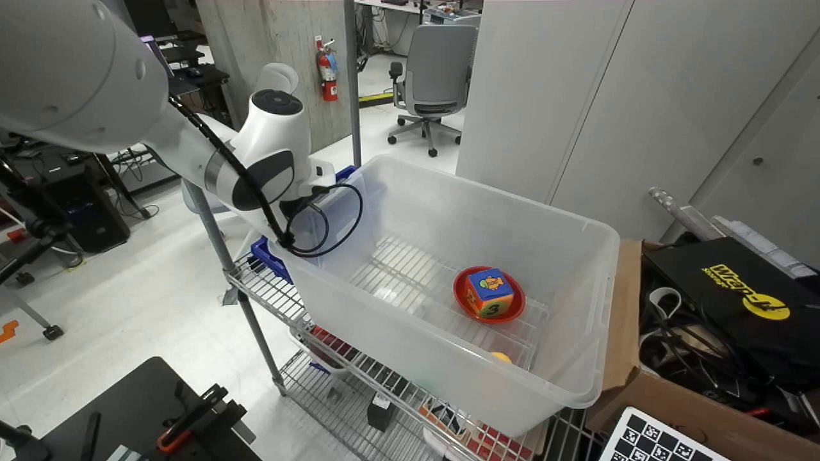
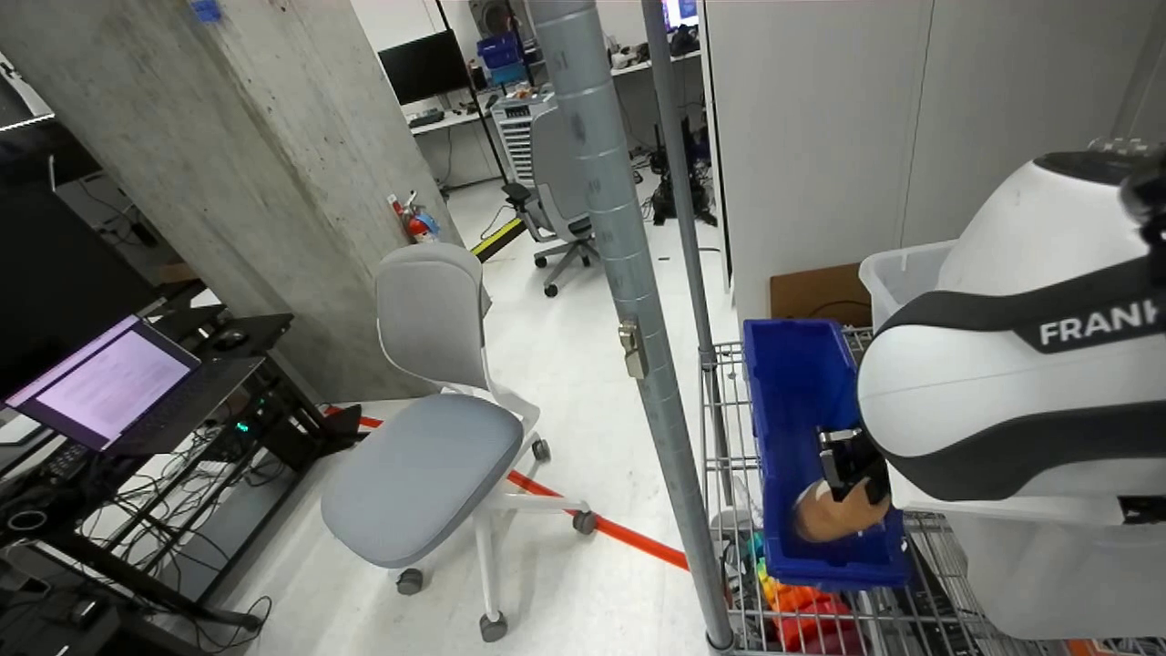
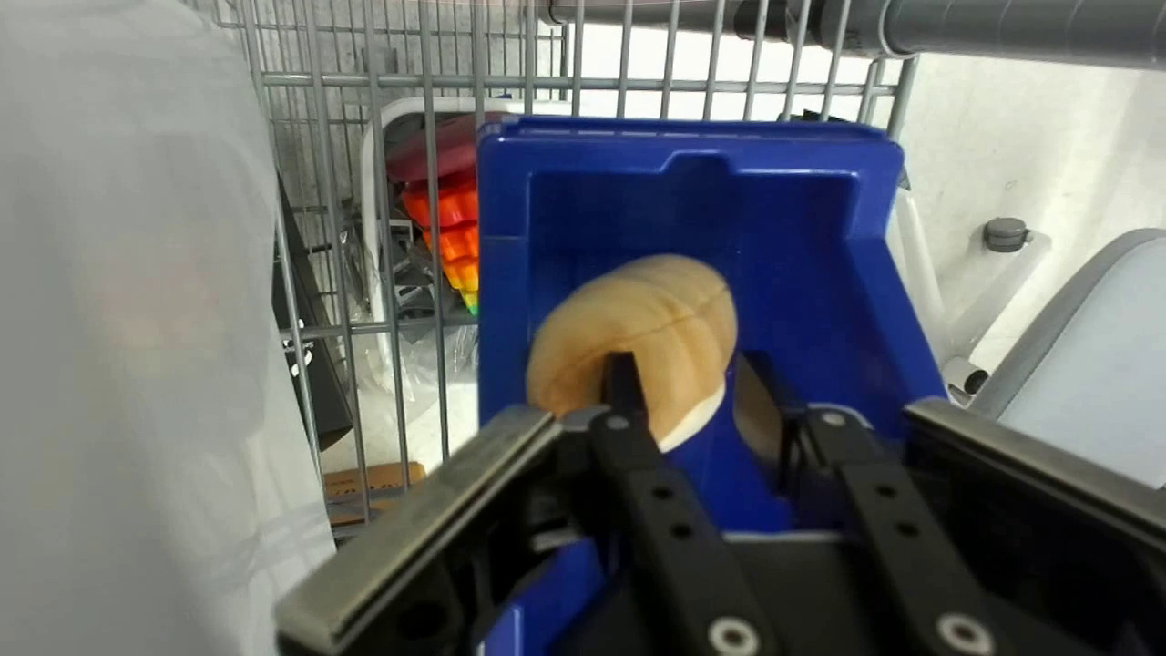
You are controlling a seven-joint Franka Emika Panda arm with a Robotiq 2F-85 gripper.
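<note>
A tan, bread-like object (image 3: 645, 328) with a pale underside lies in the blue bin (image 3: 700, 142), seen in the wrist view. My gripper is over it, its fingers part open. The left finger (image 3: 625, 388) overlaps the bread's near side; the right finger (image 3: 765, 399) stands beside its right end, with blue bin showing in the gap. Whether the left finger touches the bread, I cannot tell. Exterior view 2 shows the same bread (image 2: 827, 516) low in the bin, under the gripper. In exterior view 1 the fingers are hidden behind the tub wall.
Right beside the blue bin stands a clear tub (image 1: 476, 207) on a wire shelf (image 1: 269, 288). Inside it are a red bowl (image 1: 516, 307) holding a colourful block (image 1: 489, 292), and something yellow (image 1: 501, 357). A shelf post (image 2: 629, 251) rises near the bin.
</note>
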